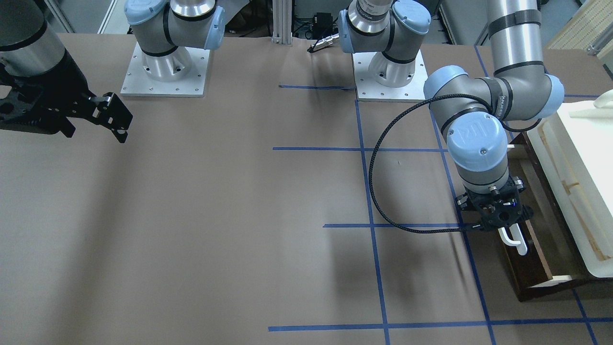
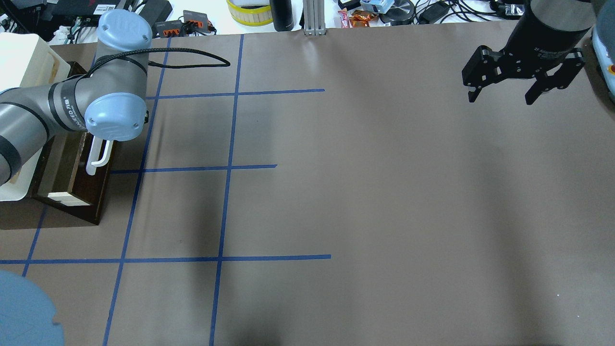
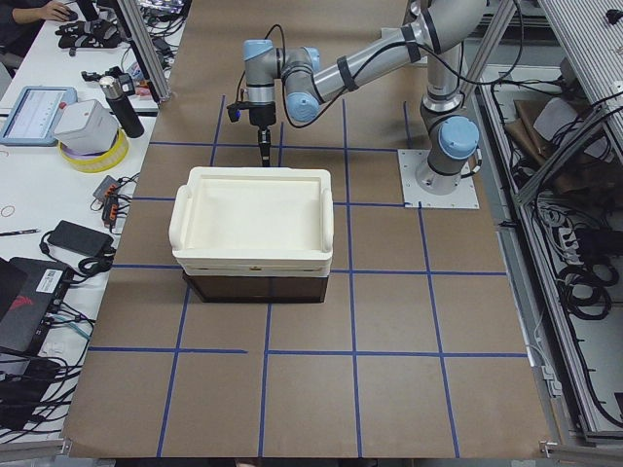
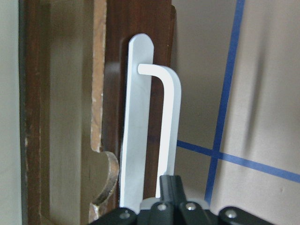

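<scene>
A dark wooden drawer (image 1: 526,270) with a white handle (image 1: 520,241) sits under a white lidless-looking box top (image 3: 255,219). My gripper is at the handle, pointing down; in the wrist view its black fingertips meet the near end of the handle's bar (image 4: 171,112), and whether they are shut on it cannot be made out. In the top view the arm hides the gripper, and the handle (image 2: 101,153) shows beside it. The drawer's interior (image 4: 65,117) looks empty where visible.
Another black gripper (image 2: 522,69) hangs over the table at the other side. The taped grid floor beside the drawer (image 2: 190,219) is clear. Other arm bases stand at the back edge.
</scene>
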